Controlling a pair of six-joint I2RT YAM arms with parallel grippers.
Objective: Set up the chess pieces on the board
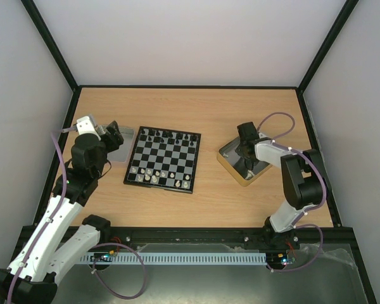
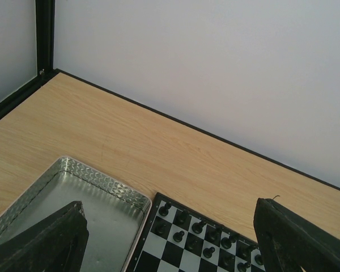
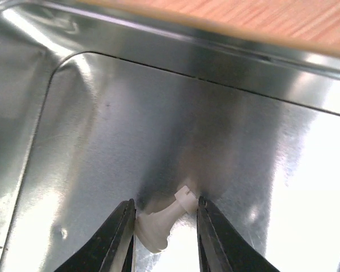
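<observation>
The chessboard carries dark pieces along its back rows and white pieces along its front rows. My right gripper is down inside the metal tray on the right, shut on a white chess piece lying tilted near the tray floor. My left gripper is open and empty, raised above the left side of the table by the board, whose dark pieces show in the left wrist view.
A second metal tray sits left of the board, partly hidden by the left arm in the top view. The table behind the board and between board and right tray is clear.
</observation>
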